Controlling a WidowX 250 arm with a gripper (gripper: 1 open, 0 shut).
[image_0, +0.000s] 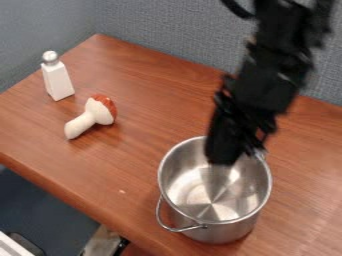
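A steel pot (201, 200) with a wire handle stands on the wooden table at the lower middle, its inside looking empty. The dark gripper (238, 145) is blurred above the pot's back rim; whether it is open or shut does not show. A white mushroom-like object with a red-and-white cap (94, 115) lies at the left, and a white bottle (58, 80) stands behind it.
The wooden table (160, 70) is clear at the back middle and to the right. Its left front edge drops to a dark area at the lower left. A grey wall stands behind.
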